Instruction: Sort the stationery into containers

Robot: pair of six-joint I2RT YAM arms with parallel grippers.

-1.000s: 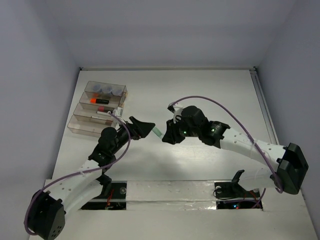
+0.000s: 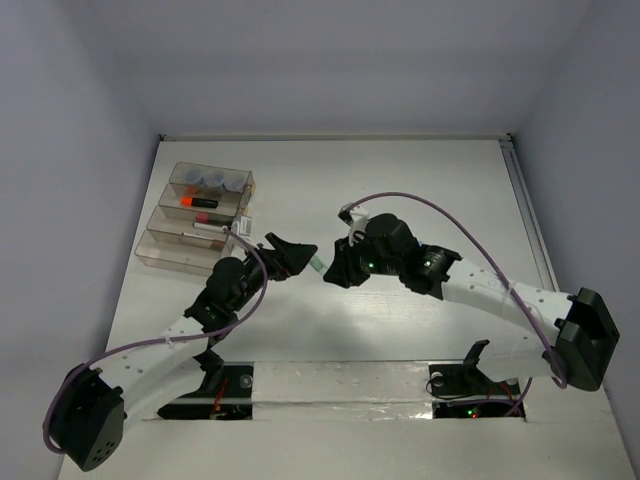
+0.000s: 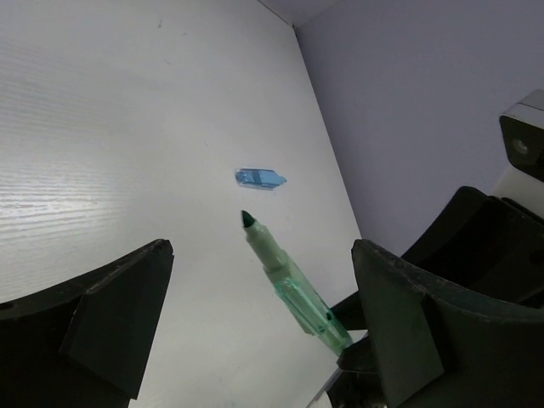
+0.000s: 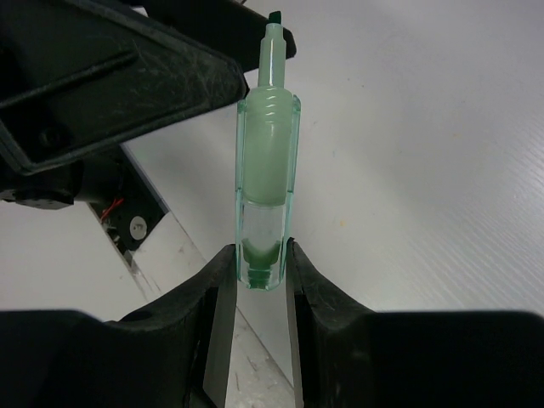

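A green marker (image 2: 318, 265) is in the air between my two grippers. My right gripper is shut on its clear rear end, and its dark tip points away from those fingers. In the left wrist view the green marker (image 3: 295, 285) slants between the spread fingers of my left gripper, which is open. One black left finger (image 4: 127, 93) passes close to the marker's front half in the right wrist view; whether it touches cannot be made out. The clear tiered container (image 2: 165, 252) stands at the table's left.
Inside the container lie an orange-and-black marker (image 2: 199, 202), a red one (image 2: 213, 217) and a pale one (image 2: 208, 227). A blue item (image 3: 259, 178) rests on the table beyond the marker. The back of the white table (image 2: 400, 170) is clear.
My left gripper has edged right, closer to the green marker's tip. The right arm and the marker have barely moved.
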